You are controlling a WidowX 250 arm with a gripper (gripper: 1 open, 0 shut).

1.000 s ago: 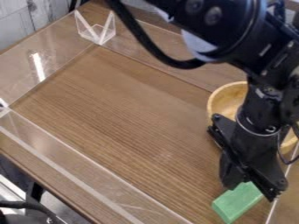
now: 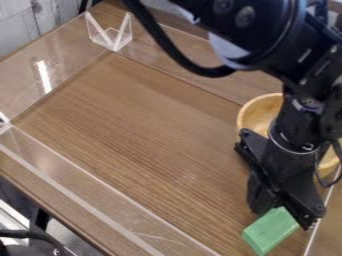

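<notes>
My black gripper [image 2: 274, 195] is low at the right front of the table, its tips at the upper end of a green block [image 2: 270, 233]. The fingertips are mostly hidden by the gripper body, so whether anything is between them cannot be seen. A yellow bowl [image 2: 254, 114] stands behind the gripper, partly covered by it.
The wooden table [image 2: 120, 130] is clear across its middle and left. A clear plastic holder [image 2: 111, 32] stands at the back left. Transparent edging runs along the left front, with dark cables beyond the lower left edge.
</notes>
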